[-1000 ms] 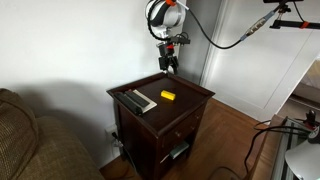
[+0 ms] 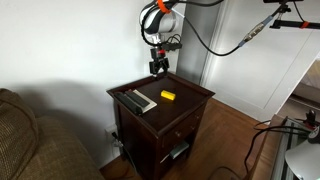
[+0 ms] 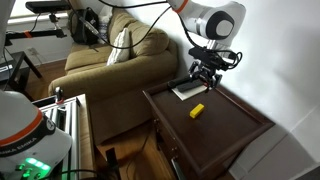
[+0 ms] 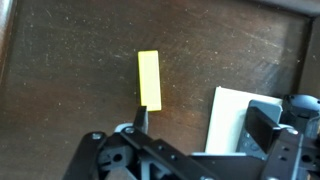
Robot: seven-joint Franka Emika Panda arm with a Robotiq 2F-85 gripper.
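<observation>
A small yellow block (image 2: 168, 95) lies on the dark wooden cabinet top; in the wrist view the same yellow block (image 4: 149, 80) stands lengthwise, left of centre. My gripper (image 2: 158, 70) hangs above the back part of the top, pointing down. In the wrist view the gripper is open, its dark fingers set well apart with nothing held between them. The second exterior view puts the gripper (image 3: 207, 82) above the surface, beyond the yellow block (image 3: 197, 111).
A flat white and dark object (image 2: 140, 101) lies on the left of the cabinet top (image 2: 180, 112); the white part (image 4: 226, 125) is partly covered by my right finger in the wrist view. Sofa (image 3: 135, 50) and wall stand nearby. The surface around the block is clear.
Over the last second my gripper has shifted left in the first exterior view and come a little lower. The block and the white object have stayed where they were.
</observation>
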